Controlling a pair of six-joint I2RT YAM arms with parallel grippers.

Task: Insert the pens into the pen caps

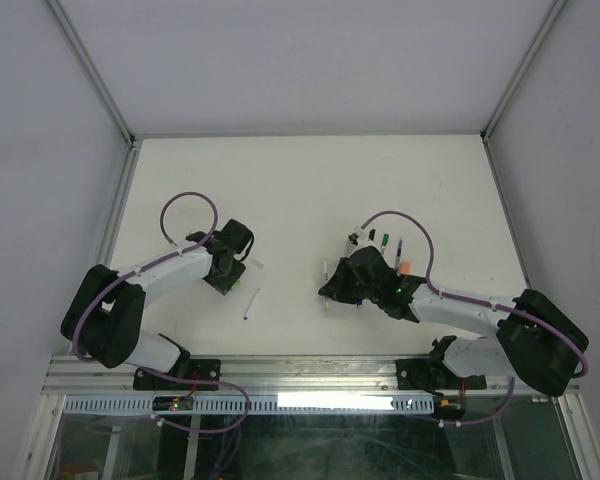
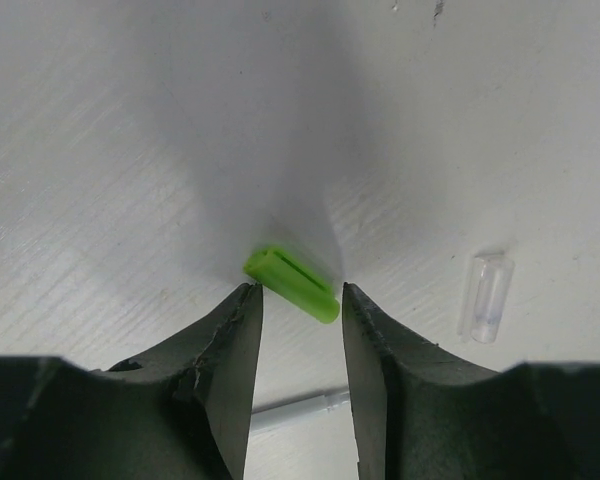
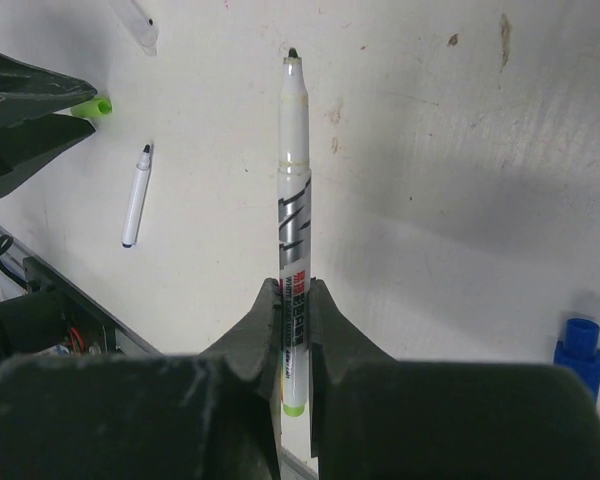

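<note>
In the left wrist view a green cap [image 2: 292, 283] lies on the table, with my left gripper part open around it, one finger near each end. My right gripper is shut on a white marker [image 3: 293, 210] with a dark tip pointing up the right wrist view and a green end at the bottom. A slim white pen [image 3: 136, 200] lies on the table between the arms, and a clear cap [image 2: 489, 295] lies beside the green one.
A blue cap [image 3: 580, 350] lies right of the held marker. Several markers [image 1: 398, 250] and an orange item [image 1: 405, 268] lie behind the right gripper. The upper middle of the table [image 1: 300, 180] is clear.
</note>
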